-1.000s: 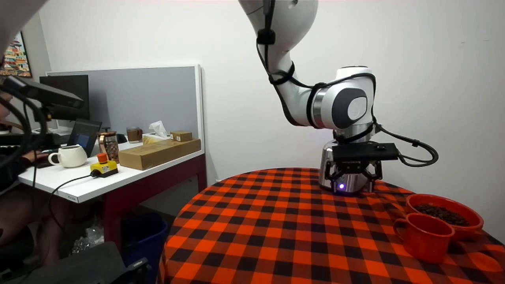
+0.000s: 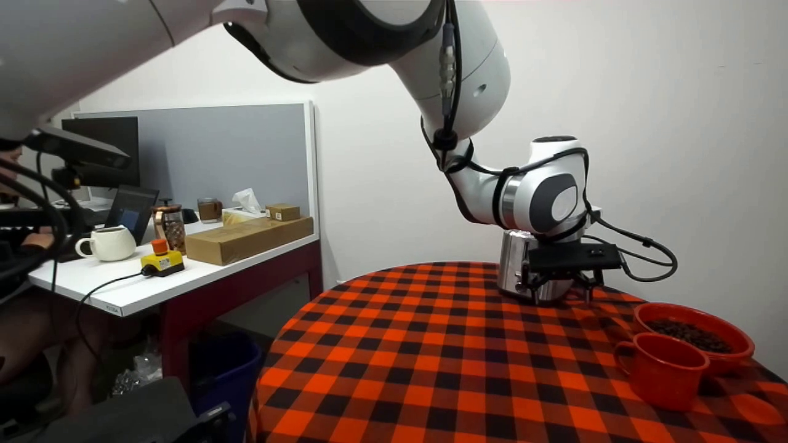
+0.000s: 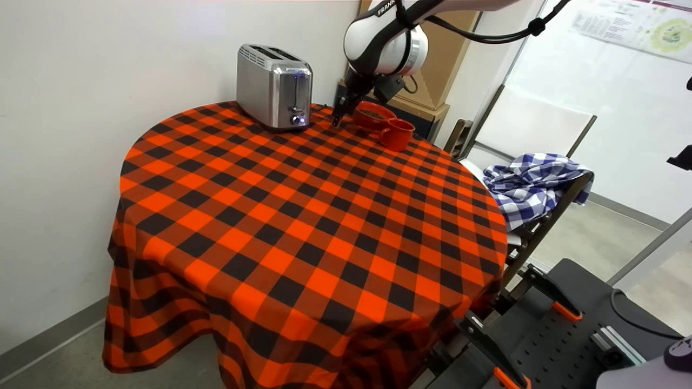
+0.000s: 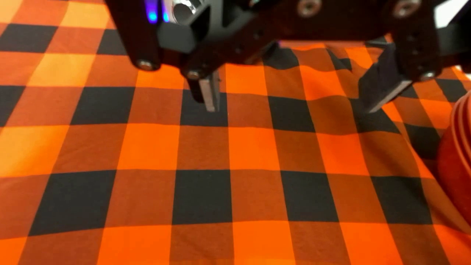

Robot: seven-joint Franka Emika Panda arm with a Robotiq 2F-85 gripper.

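My gripper is open, its two fingers spread wide with only tablecloth visible beneath the gap. In exterior view 1 the gripper [image 2: 561, 295] hangs low over the far side of the table, in front of a silver toaster [image 2: 514, 262] that it partly covers. Exterior view 2 puts the gripper [image 3: 337, 122] just right of the toaster [image 3: 259, 87], beside a red bowl [image 3: 370, 118] and a red mug [image 3: 397, 135]. Dark beans lie in the bowl [image 2: 739, 359]; the mug [image 2: 667, 376] stands before it. Whether the fingertips touch the cloth, I cannot tell.
A red-and-black checked cloth [image 2: 414, 354] covers the round table, clear across its middle and near side. The white wall closes off the back. A cable [image 2: 668, 258] loops out right of the wrist. Part of a red vessel [image 4: 457, 172] edges into the wrist view.
The arm has come down and the gripper has tilted slightly, now hiding the toaster's lit button in exterior view 1. The bowl and mug have stayed put.
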